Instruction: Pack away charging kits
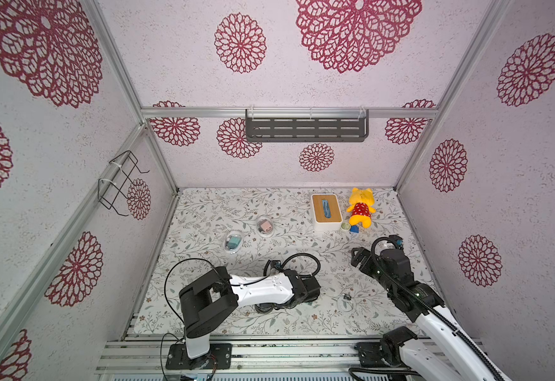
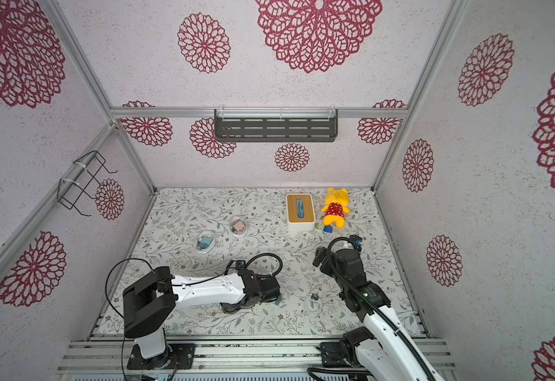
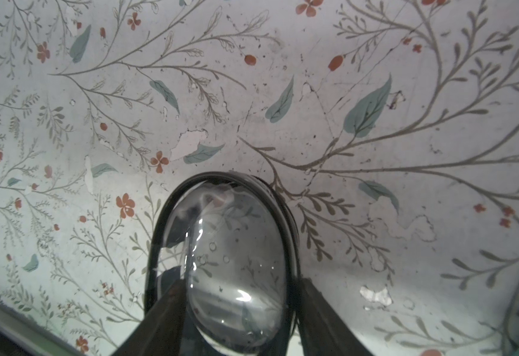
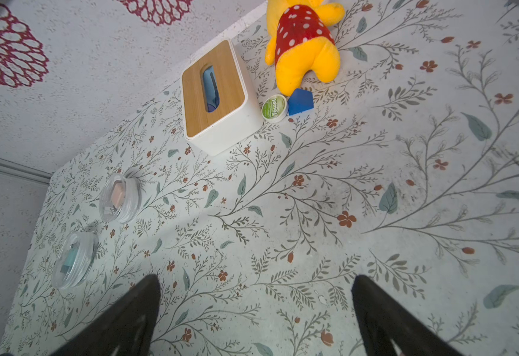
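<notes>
In the left wrist view a clear oval case (image 3: 235, 249) with a black rim lies on the patterned table. My left gripper straddles its near part, fingers apart; whether they press on the rim cannot be told. Over the right of the table, my right gripper stands open and empty. Two round clear cases lie at the left: one holds a pink block (image 1: 265, 226), the other a teal block (image 1: 233, 242). A white box (image 1: 326, 222) with a tan top stands at the back; something blue (image 1: 326, 208) shows in its slot.
Beside the box are a yellow plush toy (image 4: 307, 56), a round green-and-white tin (image 4: 274, 108) and a blue block (image 4: 300, 101). A small dark item (image 1: 347, 296) lies between the arms. A teal item (image 2: 277, 299) shows beside the left arm. The middle of the table is clear.
</notes>
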